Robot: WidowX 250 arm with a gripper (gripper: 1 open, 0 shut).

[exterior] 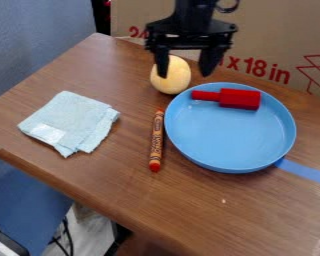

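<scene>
My black gripper (188, 55) hangs at the top middle of the camera view, open, above and partly in front of a pale yellow round object (171, 78) on the wooden table. A blue plate (230, 140) holds a red cylindrical object with a thin handle (238, 98). A long orange marker-like stick (156, 140) lies left of the plate, and a folded light blue cloth (69, 122) lies on the left of the table.
A cardboard box (276, 40) stands behind the table. A strip of blue tape (303, 173) lies right of the plate. The front of the table (190, 220) is clear.
</scene>
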